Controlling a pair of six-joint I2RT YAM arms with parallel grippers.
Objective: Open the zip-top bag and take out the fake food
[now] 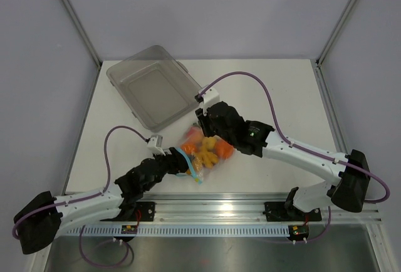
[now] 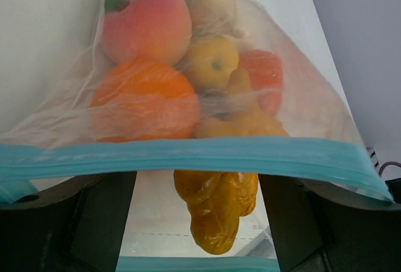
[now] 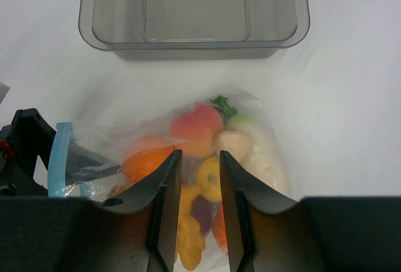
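Note:
The clear zip top bag [image 1: 190, 133] lies on the table with its blue zip edge [image 2: 207, 154] toward my left gripper. That gripper stands open at the bag's mouth, the two zip strips apart. Between its fingers shows a lumpy yellow-brown food piece [image 2: 216, 222], not gripped. Inside the bag are a red-pink fruit [image 2: 147, 18], an orange [image 2: 147, 103], a yellow fruit [image 2: 212, 62] and other pieces. My right gripper hovers over the bag, its fingers partly open with a narrow gap and nothing held.
A clear grey bin [image 1: 156, 90] stands empty at the back left, behind the bag. The right side of the white table [image 1: 282, 96] is bare. The table's metal front rail [image 1: 207, 203] runs below the bag.

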